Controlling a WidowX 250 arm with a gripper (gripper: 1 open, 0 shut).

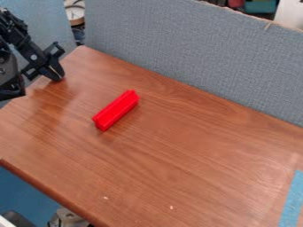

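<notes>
A red elongated block (116,110) lies on the wooden table (201,168), left of its middle, tilted diagonally. My black gripper (50,71) is at the upper left edge of the view, above the table's back left corner and apart from the block. Whether it is open or shut I cannot tell from this angle.
A grey padded wall (190,58) runs along the back of the table, with another at the left behind the arm. A blue strip (289,199) lies at the right. The table is otherwise clear around the block.
</notes>
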